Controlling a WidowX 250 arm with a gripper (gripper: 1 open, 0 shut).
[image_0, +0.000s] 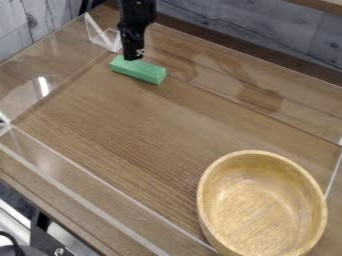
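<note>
A green rectangular block (140, 71) lies on the wooden table in the upper middle. Above and just behind it is the dark gripper (132, 42), small and shadowed at the top of the view. I cannot tell whether it is open or shut. A clear, triangular plastic piece (104, 34) is just left of the gripper.
A large round tan bowl (261, 205) sits at the lower right. The middle of the table is bare. The table's edge runs along the lower left, and a wall backs the top right.
</note>
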